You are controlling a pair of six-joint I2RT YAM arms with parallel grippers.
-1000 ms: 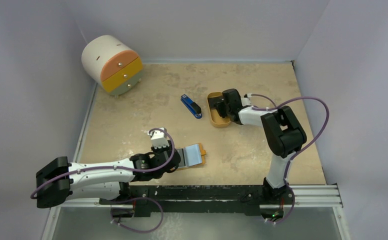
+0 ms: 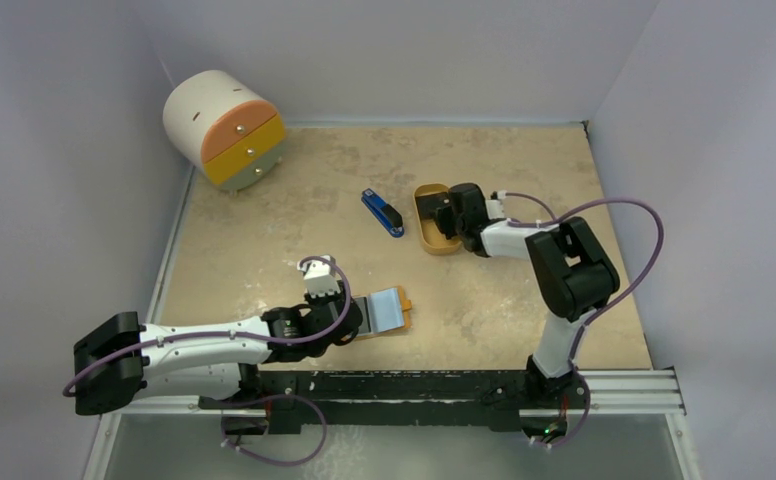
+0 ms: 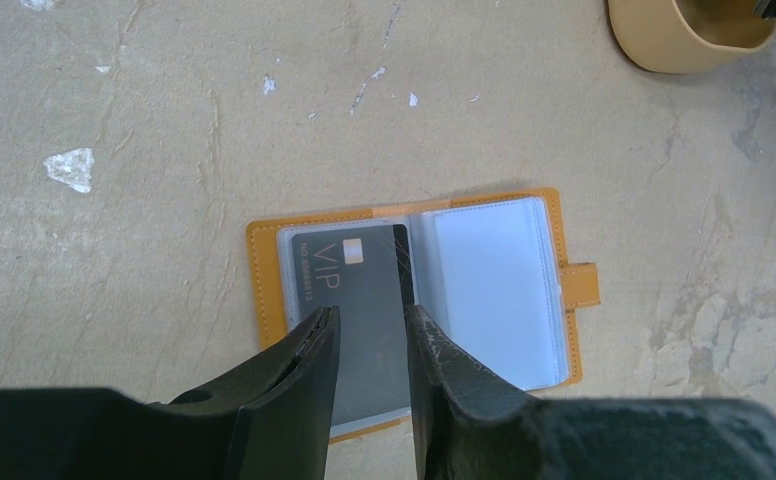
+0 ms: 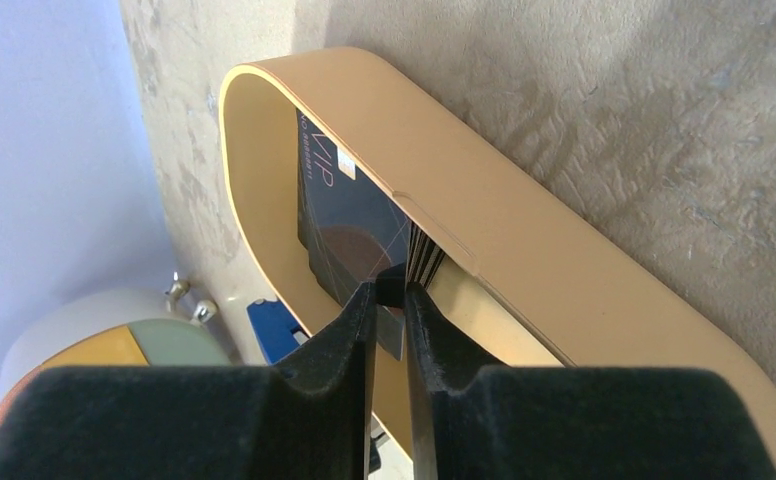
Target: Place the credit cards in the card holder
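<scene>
The card holder (image 3: 504, 290) lies spread open in the left wrist view, tan-edged, with a black VIP card (image 3: 369, 285) in its left pocket and a pale, empty-looking right side. Over its lower edge, my left gripper is open, nothing held between its fingers. In the right wrist view, a tan box (image 4: 524, 190) holds several black cards (image 4: 354, 220) leaning at its far end. My right gripper reaches into the box, its fingers slightly apart around the cards' near ends; whether both fingers touch them is unclear.
A blue stapler-like tool (image 2: 382, 212) lies left of the tan box. The white drawer cabinet (image 2: 226, 128) stands at the back left. Bare table separates the box from the card holder.
My right gripper has shifted slightly toward the front and right over the box. The left arm, holder and box show no clear movement.
</scene>
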